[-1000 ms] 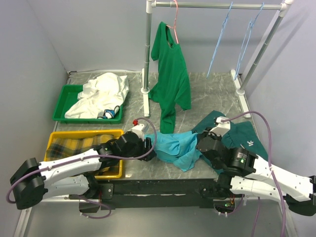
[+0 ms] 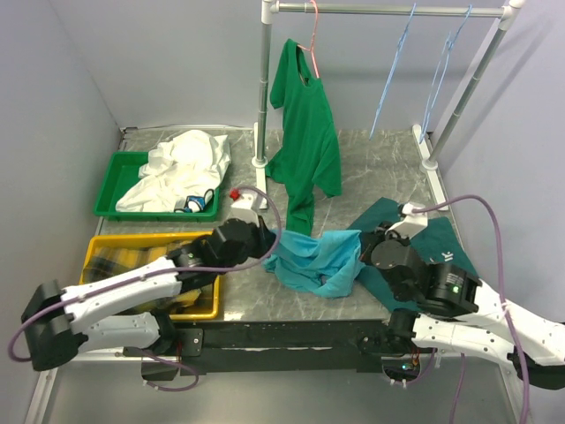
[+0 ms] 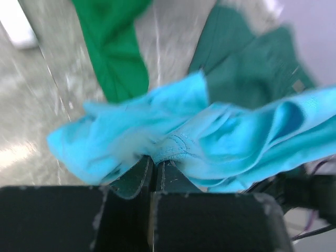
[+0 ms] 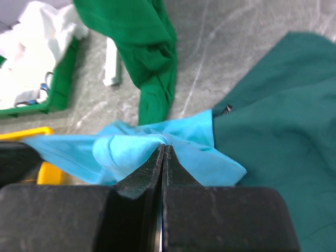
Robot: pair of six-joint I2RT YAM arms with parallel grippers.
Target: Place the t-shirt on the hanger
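Observation:
The light blue t-shirt (image 2: 309,261) lies bunched and partly lifted between my two grippers. My left gripper is shut on a fold of it, at the shirt's left end in the top view. At the opposite end, my right gripper is shut with the thin cloth pinched at its tips; a span of cloth runs from there toward the left arm. Two blue hangers (image 2: 397,66) hang edge-on from the rack bar, clear of the shirt. How the shirt's neck and sleeves lie cannot be made out.
A green t-shirt (image 2: 305,132) hangs on a pink hanger (image 2: 314,40), its lower end close behind the blue cloth. Dark teal cloth (image 2: 441,247) lies at right. A green bin (image 2: 106,190) with white cloth and a yellow bin (image 2: 216,305) stand left.
My left gripper has moved upward in the top view, raising the shirt's left end with it. The right gripper has shifted slightly right, and the cloth between them is lifted higher.

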